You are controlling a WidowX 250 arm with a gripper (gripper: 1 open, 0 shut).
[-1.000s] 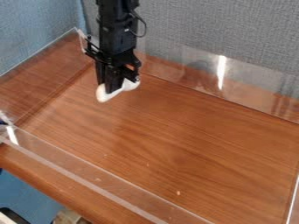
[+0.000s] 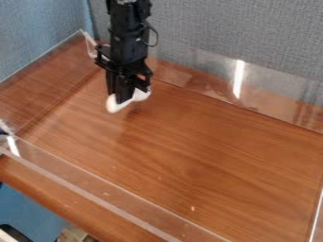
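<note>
My black gripper (image 2: 125,83) reaches down from the top centre to the upper left part of the wooden surface. A white object (image 2: 127,100) lies at its lower end, partly hidden behind the dark fingers. I cannot tell whether the fingers are shut on it.
The wooden surface (image 2: 202,161) is bare across the middle and right. Clear low walls (image 2: 237,78) run along its edges, with grey padded panels behind. A small dark item sits at the left edge, and more objects are at the bottom left corner.
The gripper has shifted very slightly; otherwise little differs from a second ago.
</note>
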